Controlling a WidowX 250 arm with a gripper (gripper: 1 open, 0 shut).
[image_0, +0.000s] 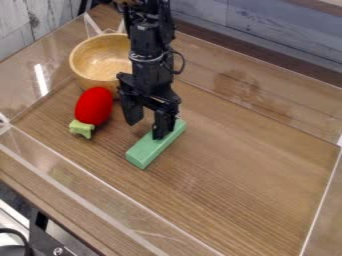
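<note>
My black gripper (150, 110) hangs low over the table, just above the upper end of a green bar (151, 150), with its fingers apart. I cannot tell whether they touch the bar. Left of the gripper lies a red object (94, 103), with a small light green piece (82, 129) at its lower end. A tan bowl (94, 57) sits behind, partly hidden by the arm.
The wooden table (247, 160) is clear to the right and in front. A grey wall borders the back left, and a dark cable or part lies at the bottom left corner.
</note>
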